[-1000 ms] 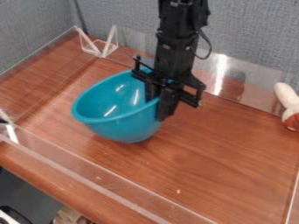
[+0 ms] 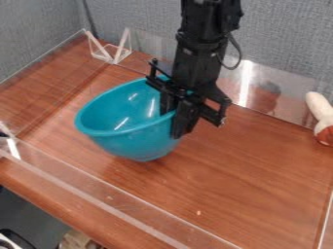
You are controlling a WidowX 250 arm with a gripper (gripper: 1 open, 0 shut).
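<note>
A turquoise bowl [image 2: 124, 126] is tilted toward the viewer in the middle-left of the camera view. My black gripper [image 2: 176, 97] hangs from the top of the view, shut on the bowl's right rim. The fingertips are partly hidden by dark shapes against the bowl.
A clear plastic bracket [image 2: 109, 49] stands at the back left. A white and red object, like a bottle or toy [image 2: 321, 117], is at the right edge. The wooden table [image 2: 235, 195] is clear in front and right, with transparent strips along its edges.
The gripper and bowl have shifted slightly, with the bowl's tilt changed a little.
</note>
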